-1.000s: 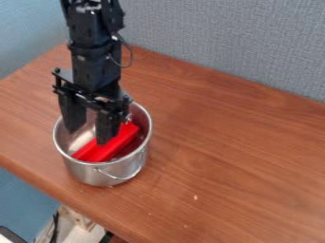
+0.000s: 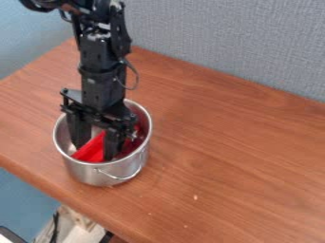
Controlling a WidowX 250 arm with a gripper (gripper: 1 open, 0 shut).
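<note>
A silver metal pot [image 2: 108, 173] with a wire handle stands near the left edge of the wooden table. Inside it lies a red elongated object [image 2: 91, 149], with something pale beside it. My black gripper [image 2: 97, 142] reaches down into the pot over the red object, its fingers around or just above it. The fingertips are partly hidden among the pot's contents, so I cannot tell whether they grip anything.
The table [image 2: 229, 161] is bare to the right and behind the pot. A grey wall [image 2: 222, 43] rises at the back. The table's edge and a lower floor show at the lower left.
My gripper has moved down deeper into the pot over the red object, covering more of it. The pot stands where it was.
</note>
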